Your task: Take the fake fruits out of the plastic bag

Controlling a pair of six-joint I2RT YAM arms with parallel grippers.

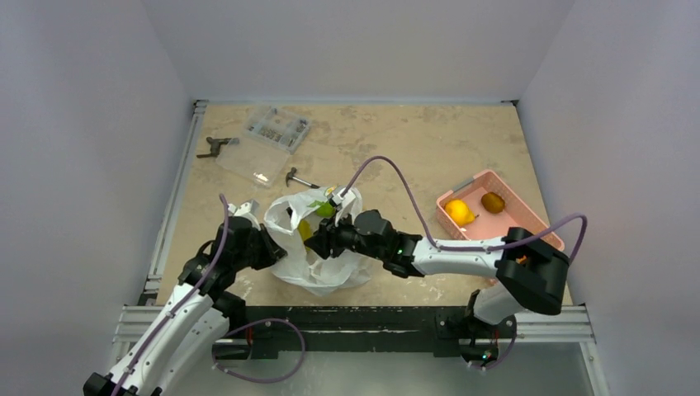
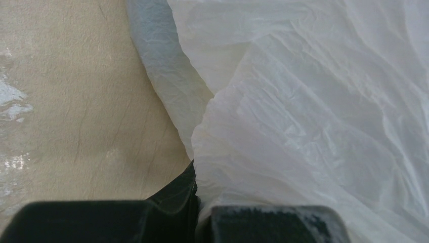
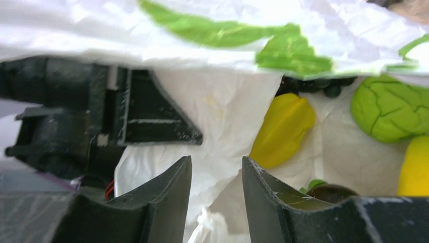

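Note:
The white plastic bag (image 1: 334,276) sits at the front middle, fruit inside. My left gripper (image 1: 272,247) is shut at its left edge, with crumpled plastic (image 2: 303,116) rising from its fingers. My right gripper (image 1: 318,243) is over the bag's opening; in the right wrist view its fingertips (image 3: 182,172) stand apart, facing a yellow fruit (image 3: 283,129), a green one (image 3: 387,109), another yellow one (image 3: 415,169) and a dark one (image 3: 331,195). Dark grapes (image 3: 329,88) are partly hidden behind the bag's rim.
A pink basket (image 1: 495,177) with fruits stands at right, partly behind my right arm. A clear organizer box (image 1: 276,128), a dark tool (image 1: 216,144) and a hammer (image 1: 301,180) lie at back left. The back middle is clear.

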